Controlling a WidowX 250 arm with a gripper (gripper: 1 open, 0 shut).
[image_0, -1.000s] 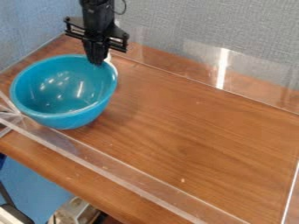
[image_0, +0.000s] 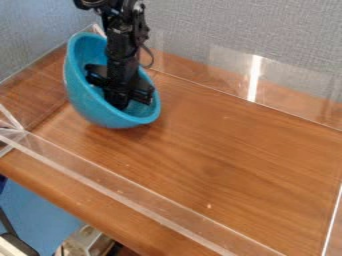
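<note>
A turquoise plastic bowl (image_0: 96, 105) is tilted steeply at the back left corner of the wooden surface, its far side raised. My black gripper (image_0: 127, 95) reaches down inside it, low against the bowl's interior. The fingertips are dark and partly hidden by the bowl, and nothing is visible held between them.
The wooden table (image_0: 227, 160) is clear across the middle and right. Clear strips run along its edges, and a grey textured wall (image_0: 261, 40) stands behind. Beyond the near left edge is a blue area with some objects below.
My gripper has moved down from behind the bowl into it. The bowl has shifted back and to the right and has tipped up from lying flat to a steep tilt.
</note>
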